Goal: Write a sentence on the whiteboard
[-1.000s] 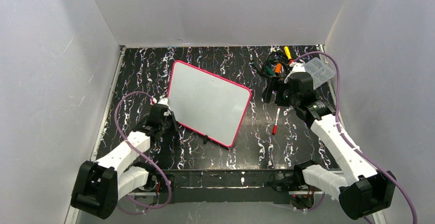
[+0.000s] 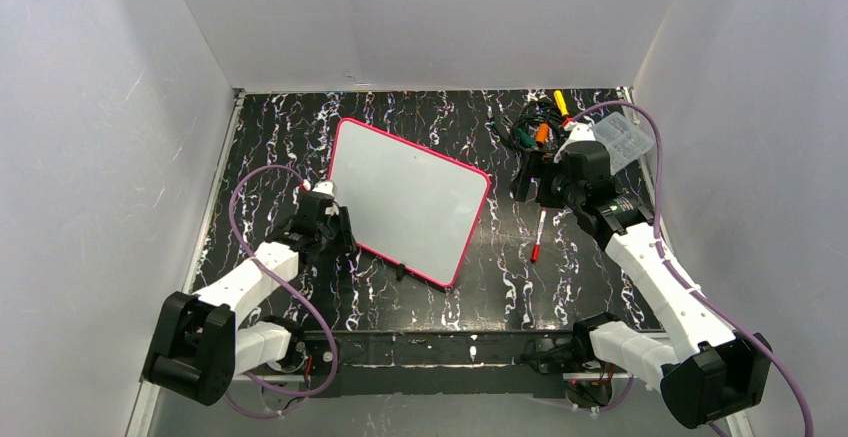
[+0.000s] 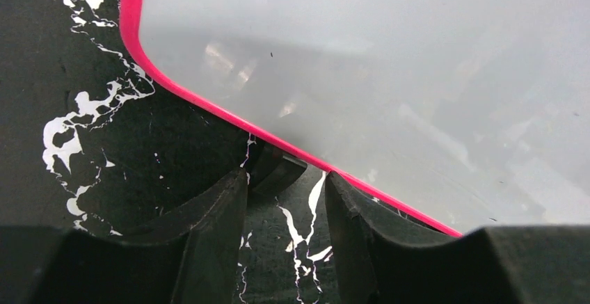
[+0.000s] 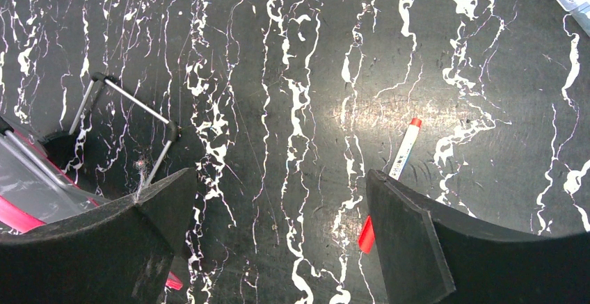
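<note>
The blank whiteboard (image 2: 410, 202), edged in pinkish red, stands tilted and turned on the table. At its lower left corner is my left gripper (image 2: 350, 245), partly open. In the left wrist view the board's lower edge crosses just beyond that gripper, and nothing is held between its fingers. A black foot (image 3: 280, 172) shows under the edge. A white marker with red ends (image 4: 407, 147) lies on the table, partly covered by a finger of my right gripper in the right wrist view. That gripper is wide open and empty, above the table.
Back right holds black cables (image 2: 540, 117), tools with orange and yellow handles, and a clear plastic box (image 2: 622, 140). A thin metal stand (image 4: 136, 99) supports the board from behind. Bare table lies between the board and the marker.
My left gripper has moved slightly right and up toward the whiteboard's lower left corner, and its fingers look a little farther apart. The right arm, board and marker have stayed put.
</note>
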